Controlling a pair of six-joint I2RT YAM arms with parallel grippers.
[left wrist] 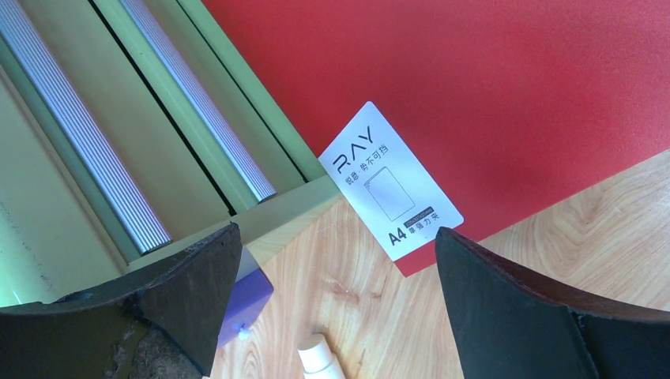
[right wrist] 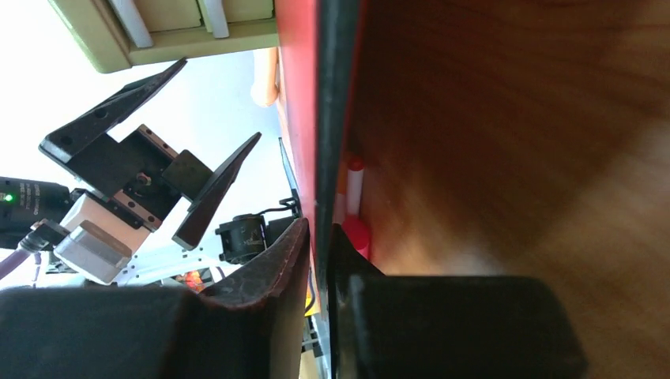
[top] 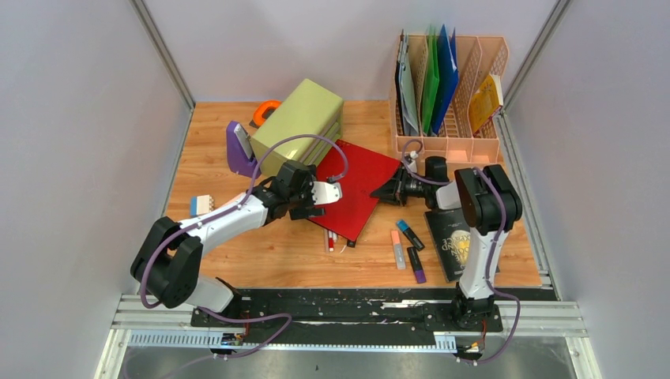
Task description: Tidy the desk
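A red A4 folder (top: 359, 185) is raised off the desk (top: 213, 245) at its right edge, its corner beside the pale green drawer box (top: 296, 118). My left gripper hangs open over the folder's labelled corner, nothing between its fingers. My right gripper is at the folder's right edge; the folder's edge (right wrist: 332, 95) runs upright through the view between its close-set fingers. I cannot tell whether they grip it.
An organizer (top: 486, 146) with folders stands back right. Markers (top: 409, 234), a black book (top: 446, 245), a purple holder (top: 241, 150), orange tape (top: 265, 110) and a small blue-white block (top: 201, 205) lie around.
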